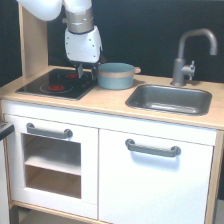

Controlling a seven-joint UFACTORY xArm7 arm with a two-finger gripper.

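Note:
A blue-grey pot (116,78) stands on the wooden counter, between the black cooktop (58,86) and the sink. Above the cooktop's back right part, just left of the pot, my gripper (87,69) points down from a white hand. Its dark fingers are small and blurred against the dark background. They are close to the pot's left side, and I cannot make out whether they touch it or hold anything.
A steel sink (172,98) with a dark grey faucet (184,58) is on the right. Below are a closed white door (150,176) and an oven-like front (52,165) with a window. Bare counter (108,101) lies in front of the pot.

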